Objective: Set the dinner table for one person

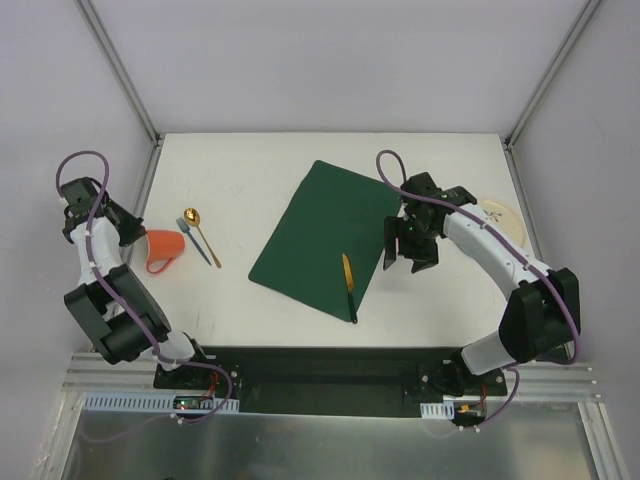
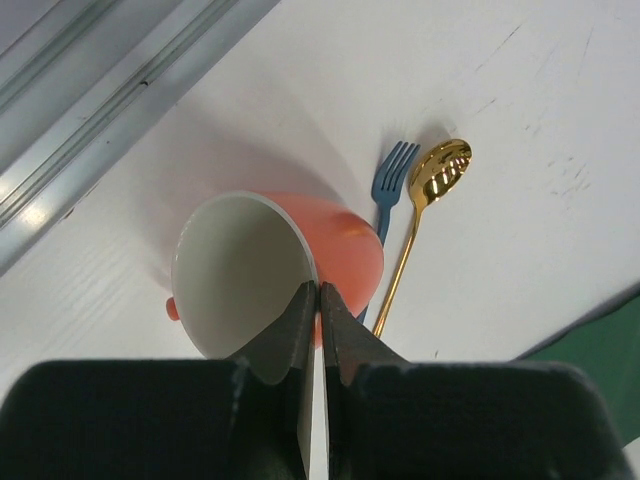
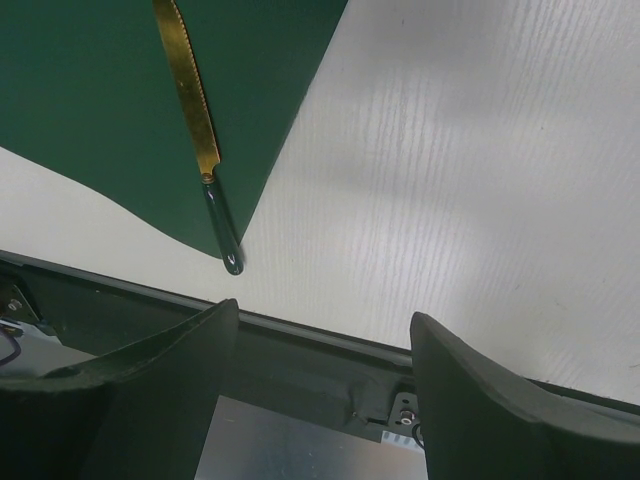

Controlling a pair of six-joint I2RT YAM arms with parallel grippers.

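Note:
At the table's left edge hangs an orange mug (image 1: pixel 165 247), pale inside; my left gripper is shut on its rim, one finger inside and one outside. In the left wrist view its mouth faces the camera and the handle is mostly hidden. A blue fork (image 1: pixel 193 240) and a gold spoon (image 1: pixel 203 235) lie side by side just right of the mug. On the green placemat (image 1: pixel 310 225) rests a knife (image 1: pixel 349 285) with a gold blade and dark green handle. My right gripper stands open and empty above the table, to the right of the knife.
A cream plate (image 1: pixel 508 218) sits at the right edge, partly behind the right arm. Bare white table (image 1: pixel 235 165) lies between the cutlery and the placemat, and in front of the spoon. A metal rail (image 2: pixel 110 120) runs along the left side.

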